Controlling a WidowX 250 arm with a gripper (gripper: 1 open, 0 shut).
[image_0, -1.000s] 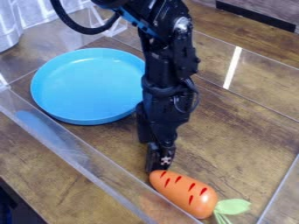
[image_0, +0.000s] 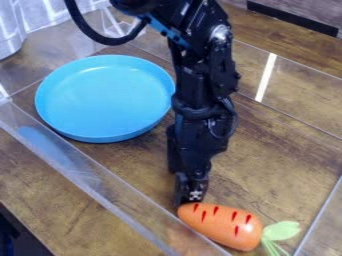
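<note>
My black gripper (image_0: 190, 190) reaches down from the top centre, its tip low over the wooden floor just behind an orange toy carrot (image_0: 225, 222) with red stripes and pale green leaves. The carrot lies at the bottom right. The fingertips are at or very near its upper left end; whether they touch it is unclear, and the opening between them is hard to see.
A blue plate (image_0: 102, 92) lies at the left. Clear plastic walls run diagonally across the lower left and along the right and back. Bare wooden floor is free to the right of the arm.
The gripper has shifted slightly to the right and down, and the carrot has moved slightly right and down with it.
</note>
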